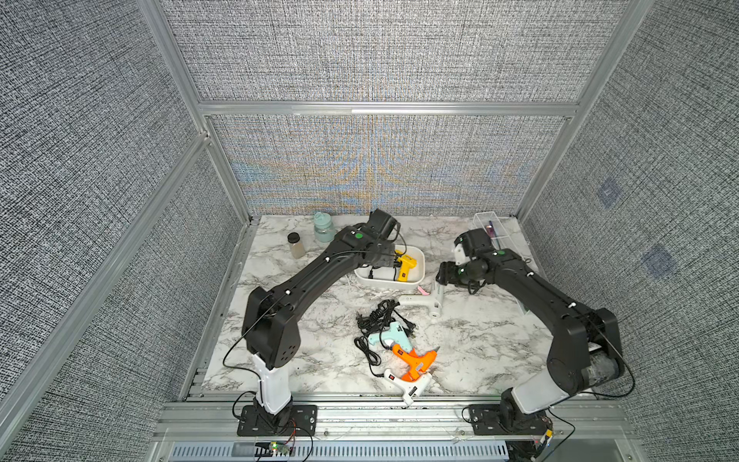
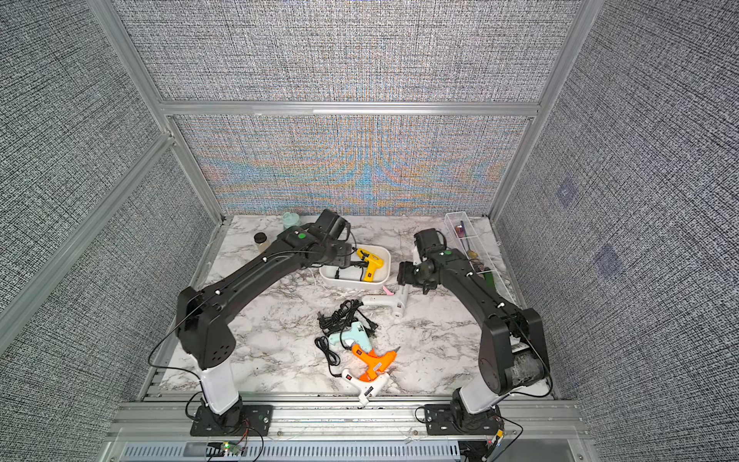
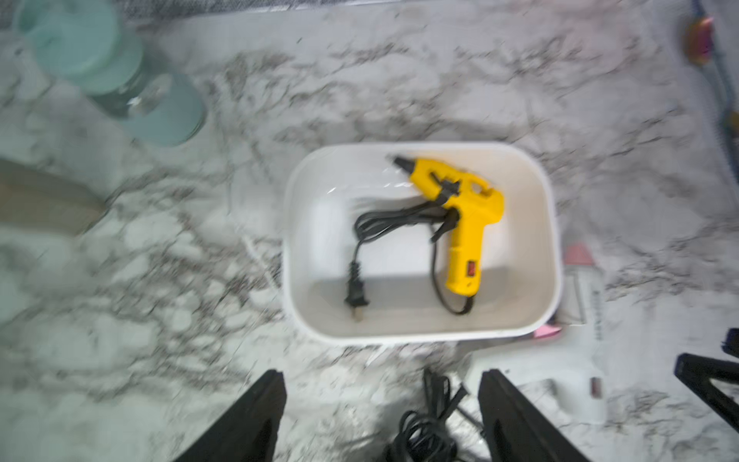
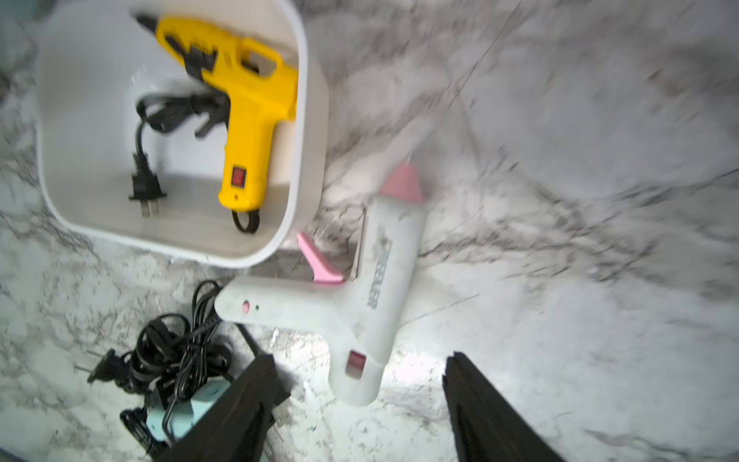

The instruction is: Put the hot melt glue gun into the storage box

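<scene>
The white storage box (image 3: 419,338) stands at the table's middle, a yellow glue gun (image 3: 469,223) with its black cord lying inside. Just outside its near right corner lies a white glue gun with a pink nozzle (image 4: 381,269), flat on the table. My right gripper hangs over that gun's rear end, its fingers apart on either side with no contact visible. Above the box's near side hovers my left gripper, open and empty. Nearer the front lie a mint glue gun (image 1: 394,335), an orange one (image 1: 415,362) and another white one (image 1: 409,386).
Tangled black cords (image 1: 377,315) lie beside the mint gun. At the back left stand a teal bottle (image 1: 323,227) and a dark-capped jar (image 1: 295,245). A clear tray (image 2: 462,231) sits at the right. Table to the front left is bare.
</scene>
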